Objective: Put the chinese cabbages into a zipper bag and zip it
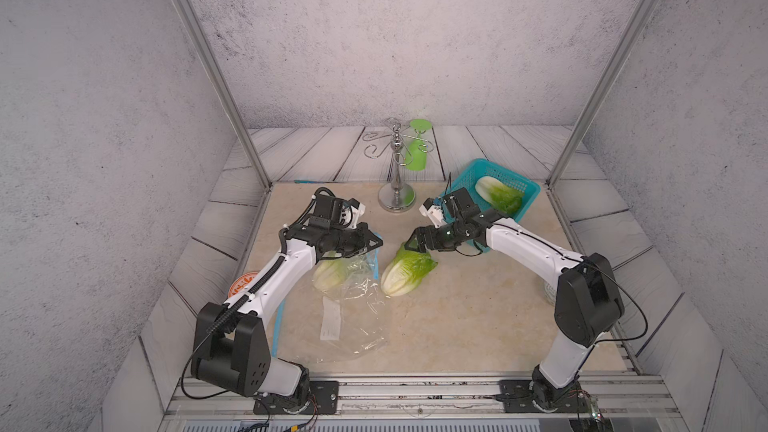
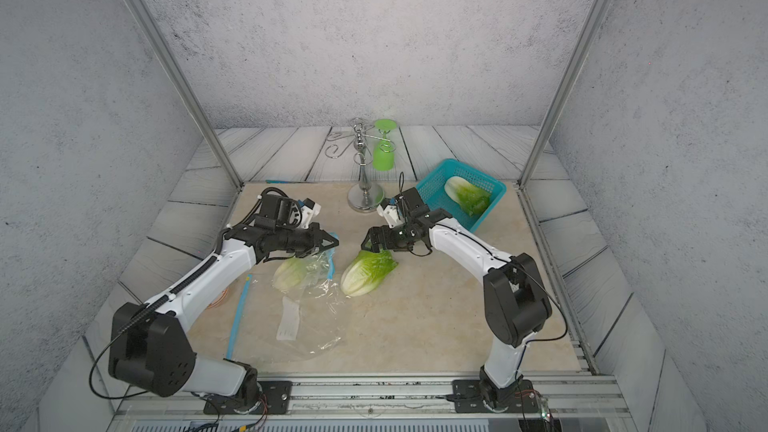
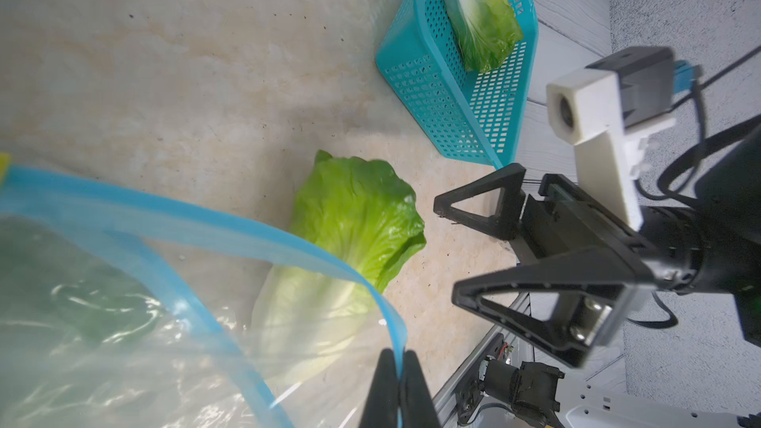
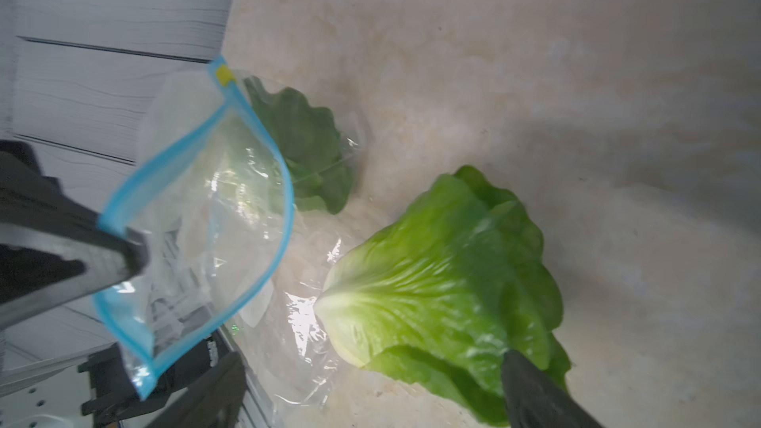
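Note:
My left gripper (image 1: 369, 241) is shut on the blue-zippered edge of a clear bag (image 1: 352, 320), holding its mouth up. A pale cabbage (image 2: 289, 273) lies inside the bag. A second green-and-white cabbage (image 1: 406, 272) lies outside the bag, just right of it, as the left wrist view (image 3: 348, 222) also shows. My right gripper (image 2: 371, 238) stands open above that cabbage, nothing visible between its fingers.
A teal basket (image 2: 452, 164) at the back right holds another cabbage (image 2: 465, 194). A chrome stand (image 2: 364, 196) and a green object (image 2: 384, 156) are at the back. The front right of the table is clear.

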